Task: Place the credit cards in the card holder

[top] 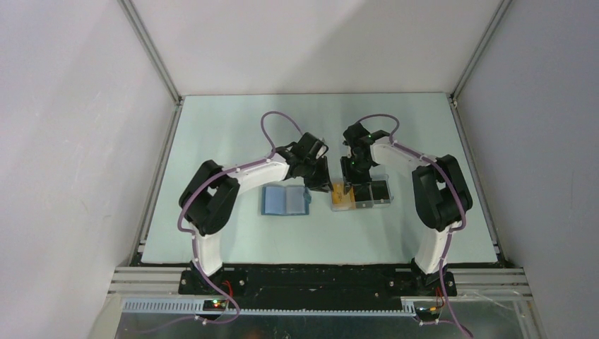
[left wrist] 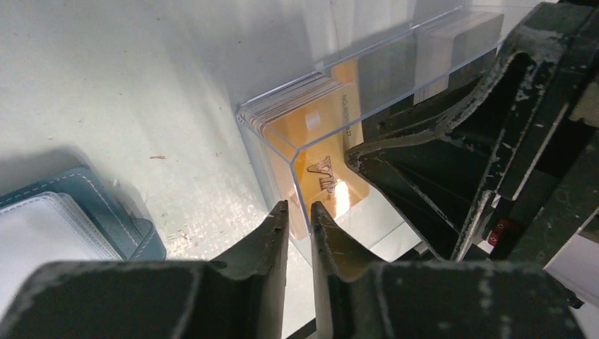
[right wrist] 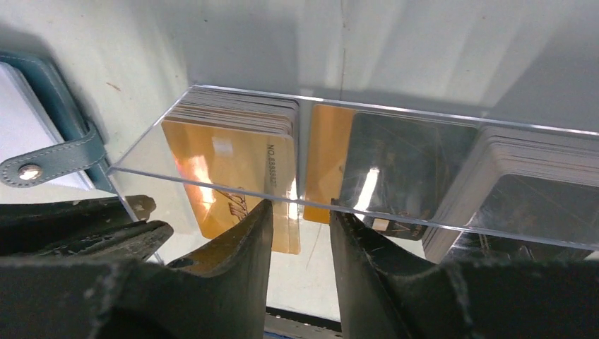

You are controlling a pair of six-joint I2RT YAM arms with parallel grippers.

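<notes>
Gold credit cards (right wrist: 233, 166) stand stacked in the end compartment of a clear box (top: 382, 203). Dark cards (right wrist: 406, 166) fill the compartments to the right. The blue card holder (top: 285, 211) lies spread open on the table, its clasp strap (right wrist: 60, 157) toward the box. My left gripper is at the box's left end wall, its fingers slightly parted with nothing seen gripped. Over the gold cards, my right gripper has its fingers apart and no card clearly between them. Both grippers hide part of the box from the top view.
Both grippers are close together above the box, and the left one shows at the right wrist view's left edge. The white table (top: 233, 127) is free behind and in front of the holder.
</notes>
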